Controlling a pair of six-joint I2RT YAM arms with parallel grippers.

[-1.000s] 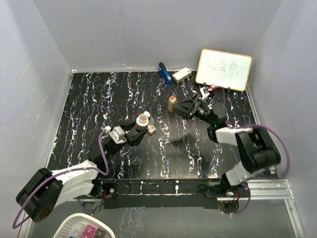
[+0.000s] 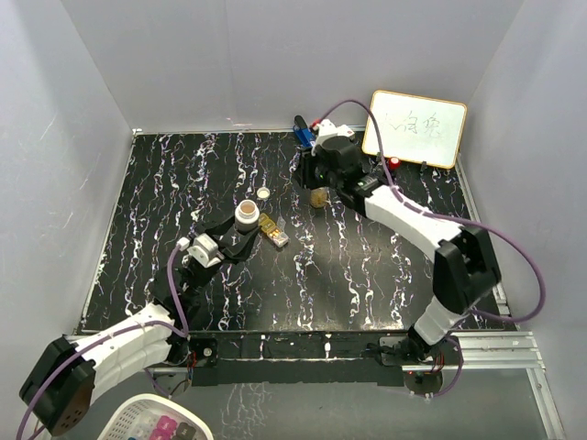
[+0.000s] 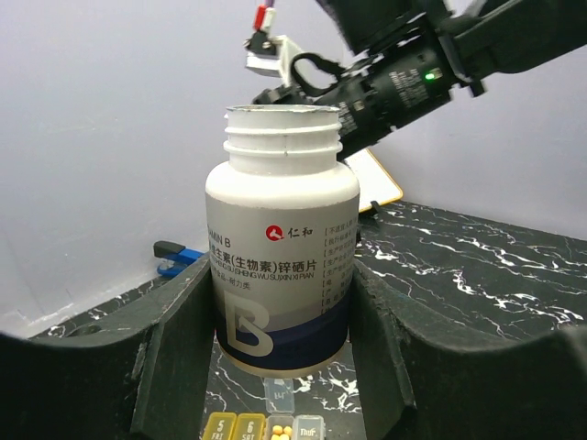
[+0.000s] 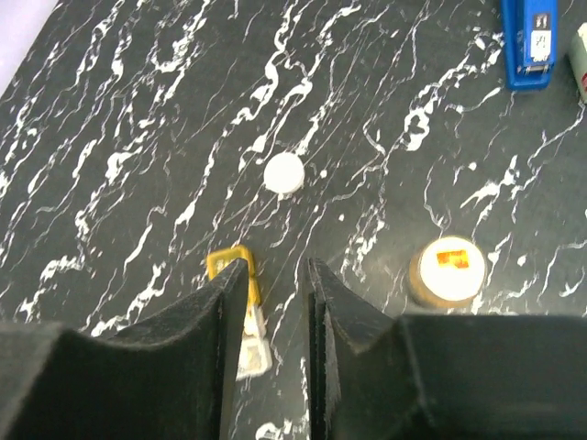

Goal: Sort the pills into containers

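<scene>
My left gripper is shut around a white vitamin bottle [image 3: 282, 238], upright and uncapped, its open mouth facing up; the top view shows this bottle [image 2: 246, 215] held left of the pill box [image 2: 272, 231]. Yellow and clear compartments make up that box [image 4: 243, 312], and yellow pills [image 3: 282, 431] show in one. A white cap [image 2: 263, 193] lies on the table behind it. My right gripper is open above the table, its fingers part-way apart and nothing between them. Near it stands an amber bottle [image 2: 318, 198] with a white top [image 4: 451, 268] marked orange.
A blue stapler [image 2: 303, 131] lies by the back wall, partly hidden by the right arm. The whiteboard [image 2: 415, 128] leans at the back right. A white basket [image 2: 156, 417] sits at the front left. The black marbled table is clear at front centre.
My right gripper has swung left and back, over the area behind the amber bottle. The left gripper has shifted slightly left with the white bottle. The white cap shows farther back left than one second ago.
</scene>
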